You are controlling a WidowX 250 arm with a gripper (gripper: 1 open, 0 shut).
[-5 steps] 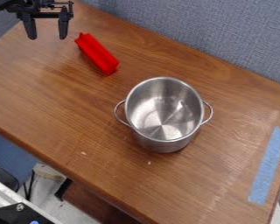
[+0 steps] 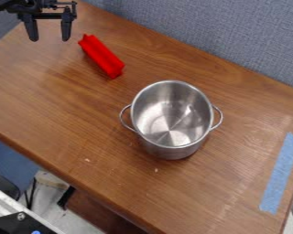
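Note:
My black gripper (image 2: 48,27) hangs open at the top left, over the back corner of the wooden table, with nothing seen between its fingers. A red elongated object (image 2: 102,55) lies on the table to the right of the gripper, apart from it. A steel pot (image 2: 171,138) with two wire handles stands upright right of centre; its inside looks empty.
A strip of blue tape (image 2: 278,174) runs along the right side of the wooden table. A grey padded wall (image 2: 216,32) borders the back. The table's front left is clear; cables hang beyond its left edge.

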